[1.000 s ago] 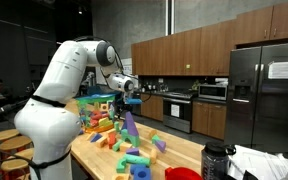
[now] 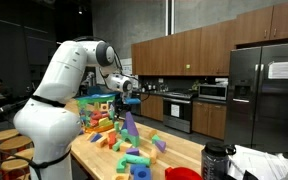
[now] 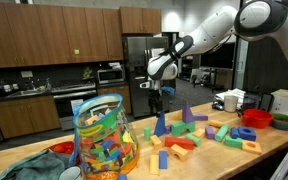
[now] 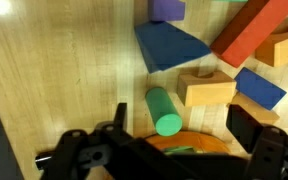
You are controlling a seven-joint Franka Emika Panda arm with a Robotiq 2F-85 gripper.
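My gripper is open above the wooden table, its two dark fingers wide apart with nothing held. Below the gap, a green cylinder [image 4: 163,112] stands beside an orange arch-shaped block [image 4: 206,90]. A dark blue wedge [image 4: 169,46] lies farther up in the wrist view, with a purple block [image 4: 166,9] past it. Toward the right are a red block [image 4: 252,30], a small blue block [image 4: 259,88] and another orange block [image 4: 282,44]. In exterior view 2 the green cylinder [image 3: 147,133] is near the blue wedge [image 3: 160,126].
A clear container [image 3: 106,140] full of coloured blocks stands close to the cylinder. More blocks are spread across the table, with a red bowl [image 3: 256,118] toward its right side. Bare wood [image 4: 59,75] shows at the wrist view's left. A person [image 3: 165,70] is partly visible in the dim far-left background of exterior view 1.
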